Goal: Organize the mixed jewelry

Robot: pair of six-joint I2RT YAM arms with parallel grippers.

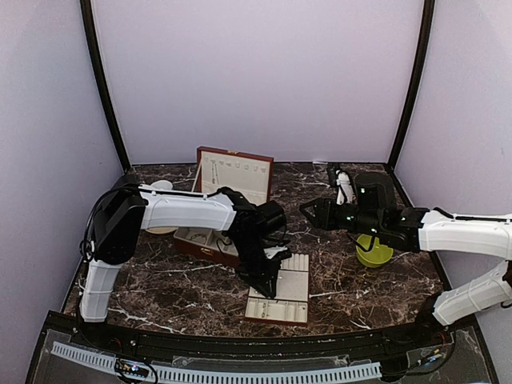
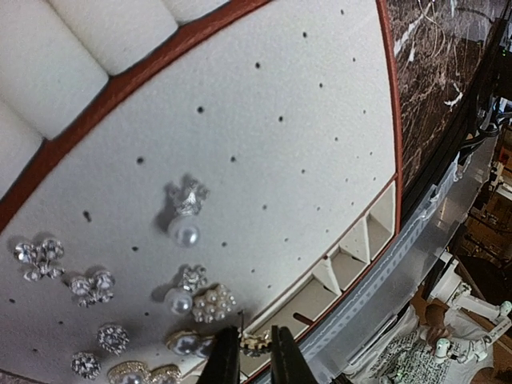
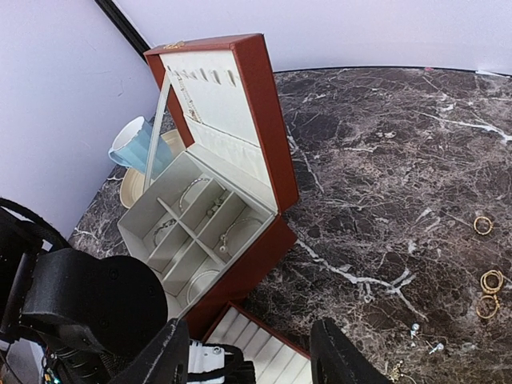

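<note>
In the left wrist view, my left gripper is shut on a small gold earring with stones [image 2: 256,342], its thin post pointing up. It hovers low over the pale earring panel [image 2: 264,88], which is dotted with small holes. Pearl earrings [image 2: 186,233] and crystal studs [image 2: 113,338] sit on that panel. From above, my left arm covers the left part of the tray [image 1: 294,284]. My right gripper stands open and empty, well to the right of the tray in the top view. On the marble lie loose gold rings [image 3: 491,281] and small studs [image 3: 436,348].
Behind the tray, the red jewelry box [image 3: 276,128] has its lid up, with bracelets in its compartments. A blue cup [image 3: 132,144] is beside it. A green bowl [image 1: 374,254] stands at the right under my right arm. Slotted compartments [image 2: 350,264] border the panel.
</note>
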